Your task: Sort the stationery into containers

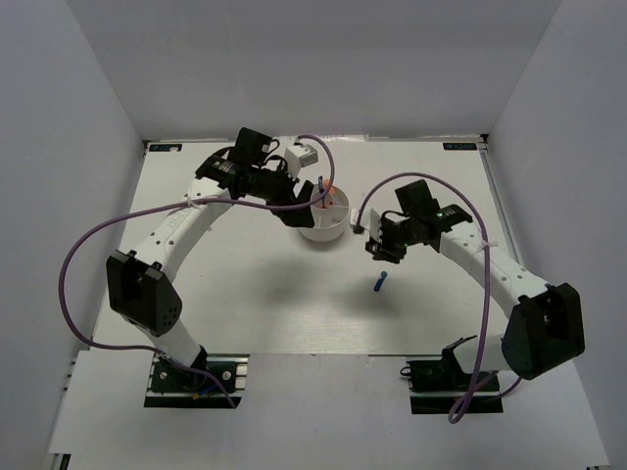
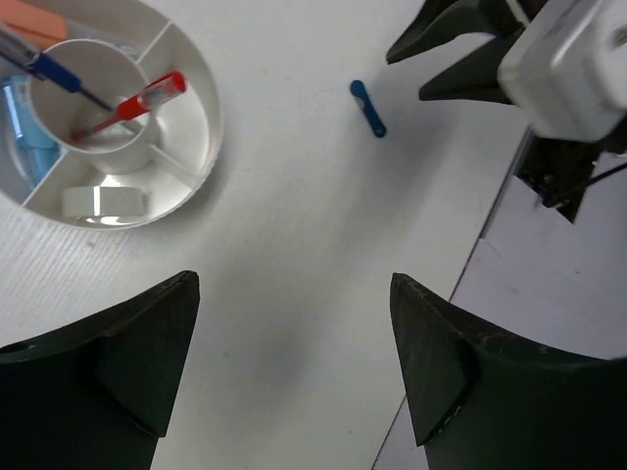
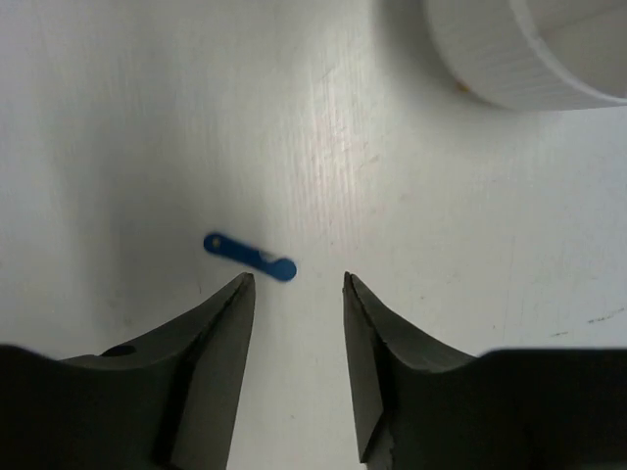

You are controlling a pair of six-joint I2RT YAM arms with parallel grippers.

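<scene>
A white round divided container (image 1: 323,230) stands at the back middle, holding a red pen (image 2: 157,93), a blue pen (image 2: 59,73), an orange item (image 2: 29,24), a light-blue item (image 2: 37,147) and a white block (image 2: 103,202). A small dark-blue item (image 3: 250,257) lies alone on the table, just beyond my right gripper in its wrist view; that gripper is part open with nothing between its fingers. My left gripper hangs open beside the container, empty.
The white table (image 1: 245,313) is clear around the blue item and at the front middle. The right arm's white housing and dark fingers show at the upper right of the left wrist view.
</scene>
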